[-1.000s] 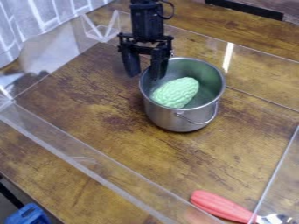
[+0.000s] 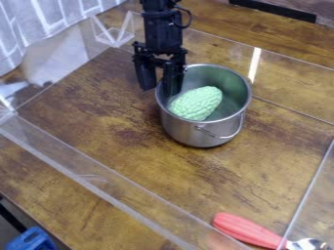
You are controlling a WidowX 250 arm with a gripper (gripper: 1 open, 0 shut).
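A silver metal pot [image 2: 214, 130] with a wire handle stands on the wooden table, holding a pale green textured oval object [image 2: 196, 104]. The dark robot gripper [image 2: 162, 80] hangs down over the pot's left rear rim, with one side outside the pot and the other at or inside the rim. Whether its fingers touch or grasp the rim is too dark and small to tell.
A red-handled metal utensil [image 2: 249, 230] lies at the bottom right, and a blue object [image 2: 35, 240] at the bottom left corner. The wooden table [image 2: 81, 115] is clear left of the pot. Transparent edges border the work area.
The gripper has shifted slightly lower at the pot's rear left rim. The pot and the green object look nearly unchanged.
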